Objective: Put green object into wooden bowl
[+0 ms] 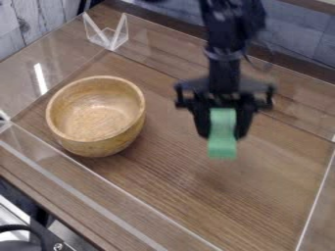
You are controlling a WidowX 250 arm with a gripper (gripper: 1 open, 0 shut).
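The green object [222, 147] hangs above the table in the camera view, right of centre and blurred by motion. My gripper [224, 120] is shut on its upper part, with the lower part sticking out below the fingers. Over on the left stands the wooden bowl [96, 139], round and pale tan, with nothing visible inside it. A stretch of bare table separates the bowl from the gripper.
The wooden table [157, 201] is clear in front and on the right. A clear plastic stand [108, 32] sits at the back left. Black cables [26, 227] lie at the lower left corner, beyond the table's edge.
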